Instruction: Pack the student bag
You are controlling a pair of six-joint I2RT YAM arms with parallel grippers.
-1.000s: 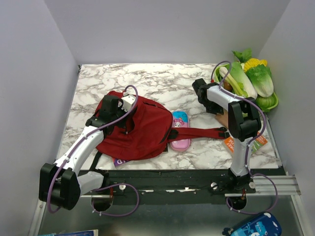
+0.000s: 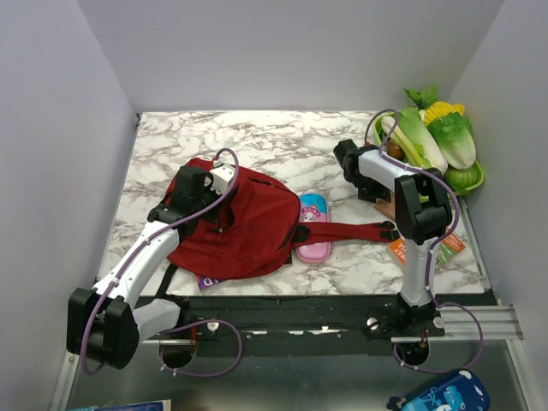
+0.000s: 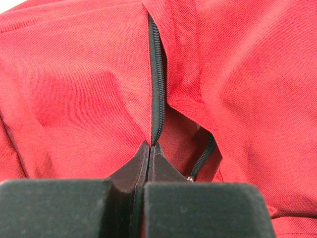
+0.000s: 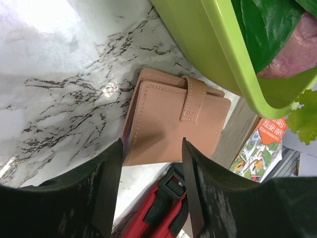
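Note:
The red bag (image 2: 257, 231) lies on the left half of the table with its opening partly spread. My left gripper is shut on the thin zipper edge (image 3: 158, 84) of that opening, and the cloth beside it gapes a little. On the right, a brown notebook (image 4: 168, 121) with a strap clasp lies flat against the foot of the green basket. Over its near-left part stands my right gripper, fingers apart, one near its left edge and one above its cover. Whether either finger touches it, I cannot tell. A pink and blue pencil case (image 2: 314, 227) sits beside the bag.
A green basket (image 4: 233, 54) of vegetables fills the back right corner. The bag's red strap (image 2: 347, 232) runs right, its buckle (image 4: 173, 184) close by the notebook. Colourful books (image 2: 449, 248) lie at the right front. The table's back middle is clear.
The right gripper has shifted very slightly over the notebook. My left arm, the bag and the pencil case look the same.

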